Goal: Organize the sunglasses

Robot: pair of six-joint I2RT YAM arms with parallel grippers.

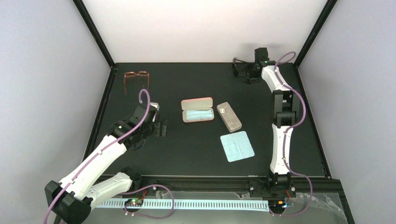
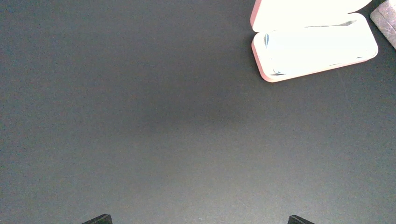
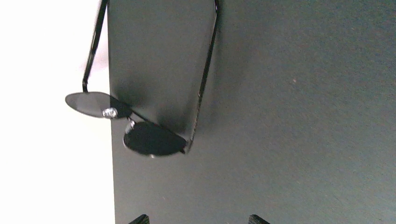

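Black sunglasses [image 3: 155,139] lie at the table's back right edge, temples unfolded, one lens overhanging the white wall side in the right wrist view. Short of them is my right gripper, fingertips apart with nothing between. My left gripper stands open and empty over bare table, left of the pink case [image 1: 197,102]. That case is open, with a folded light-blue cloth [image 1: 199,115] inside. To its right lies a shut grey-beige case [image 1: 229,117]. Brown-framed glasses [image 1: 136,74] rest at the back left, temples spread.
A loose light-blue cloth [image 1: 237,146] lies flat in front of the grey-beige case. The table [image 1: 187,151] is clear at front centre and between the back edge and the cases. Walls close in the back and both sides.
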